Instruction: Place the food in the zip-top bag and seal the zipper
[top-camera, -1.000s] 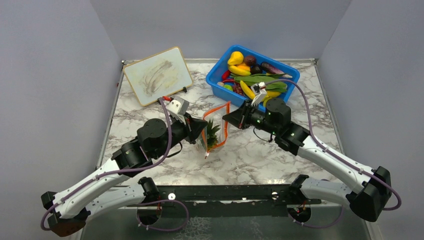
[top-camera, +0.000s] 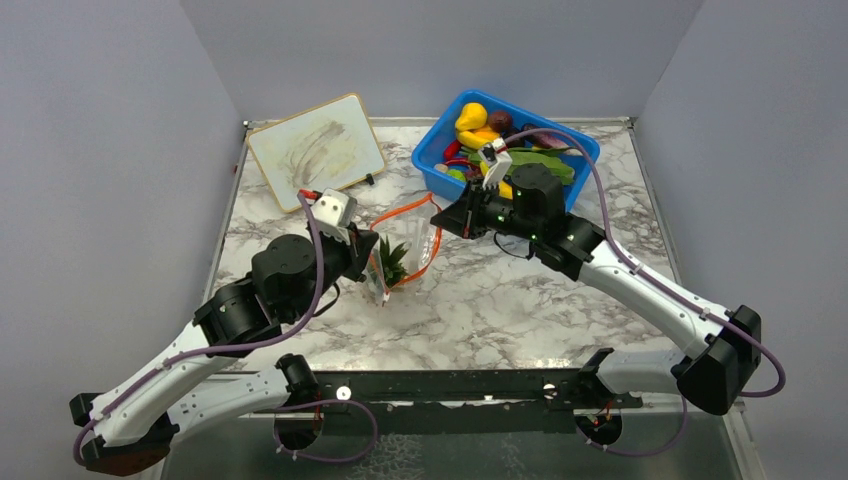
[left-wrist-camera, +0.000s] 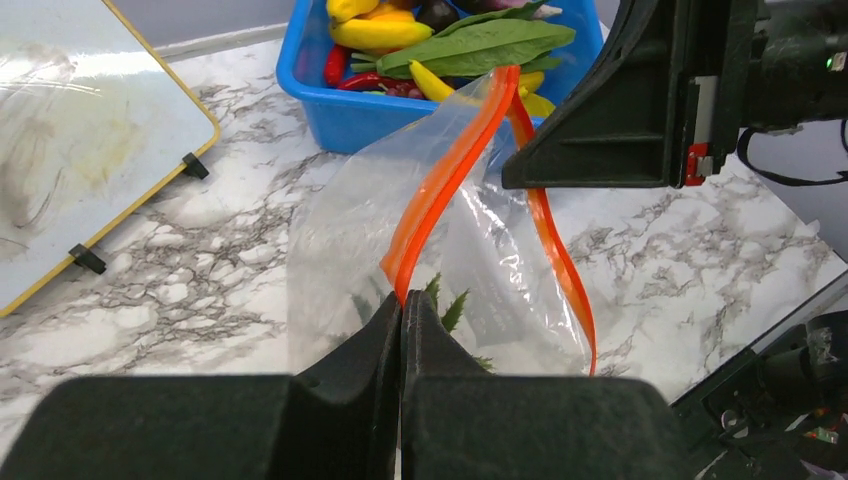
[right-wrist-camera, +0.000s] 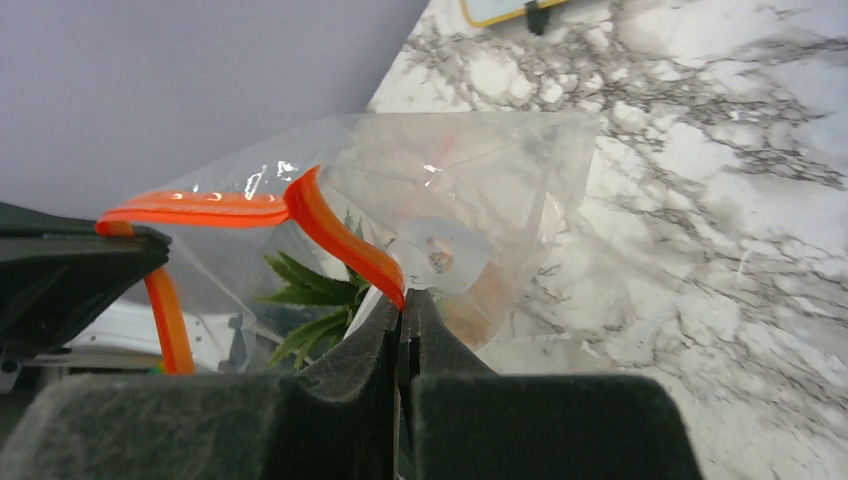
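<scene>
A clear zip top bag (top-camera: 424, 232) with an orange zipper rim hangs between my two grippers, its mouth spread apart. Green pointed leaves of the food (top-camera: 392, 260) show inside it; the rest of that food is blurred by the plastic. My left gripper is shut on one side of the orange rim (left-wrist-camera: 447, 180). On the opposite side, my right gripper is shut on the rim (right-wrist-camera: 340, 228). In the right wrist view, the leaves (right-wrist-camera: 310, 290) sit below the open mouth, seen partly through the film.
Behind the bag, a blue bin (top-camera: 425, 155) holds several vegetables and fruits. A whiteboard-like panel (top-camera: 318, 150) with a yellow edge lies at the back left. Marble table surface (top-camera: 470, 325) is clear in front.
Both grippers and the bag have shifted left in the top view. The left gripper has moved farther from the right one, and the bag's mouth is wider.
</scene>
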